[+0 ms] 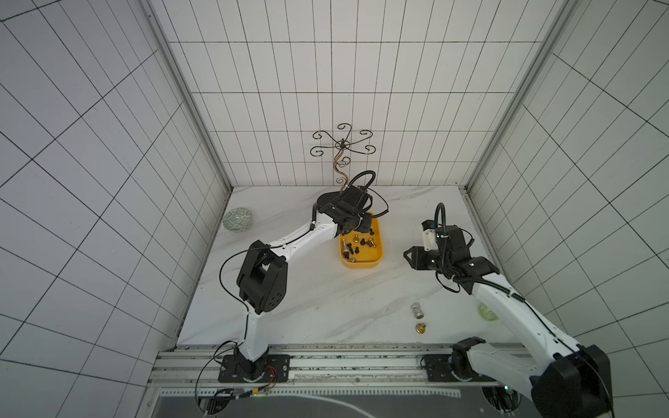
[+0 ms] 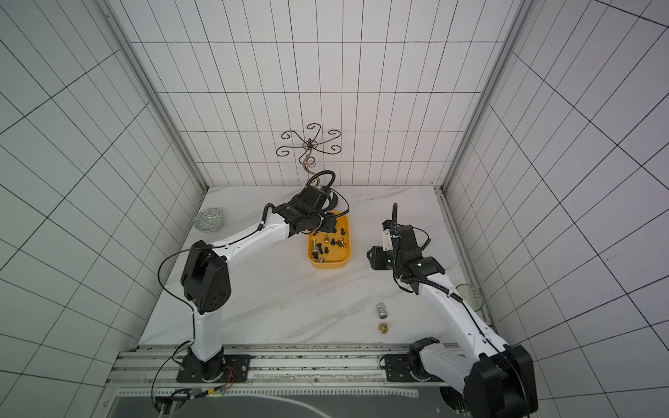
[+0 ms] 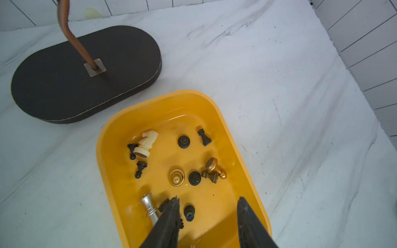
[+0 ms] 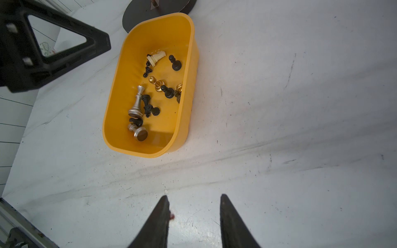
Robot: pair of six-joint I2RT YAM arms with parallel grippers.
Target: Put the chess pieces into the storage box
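Note:
The yellow storage box (image 1: 362,264) stands mid-table with several chess pieces lying inside. Among them are a cream knight (image 3: 146,143), a silver piece (image 4: 136,101), a gold piece (image 3: 176,177) and several black ones. Over the box hangs my left gripper, its fingers apart and nothing held between them. To the right of the box, above bare table, my right gripper is also open and empty. Outside the box, near the front edge at right, lie a silver object (image 1: 416,310) and a small gold piece (image 1: 420,328).
Behind the box stands a metal stand on a black oval base (image 3: 89,72). A green patterned dish (image 1: 237,219) sits at the back left, and a pale green round object (image 2: 469,296) at the right edge. The table between box and front edge is clear.

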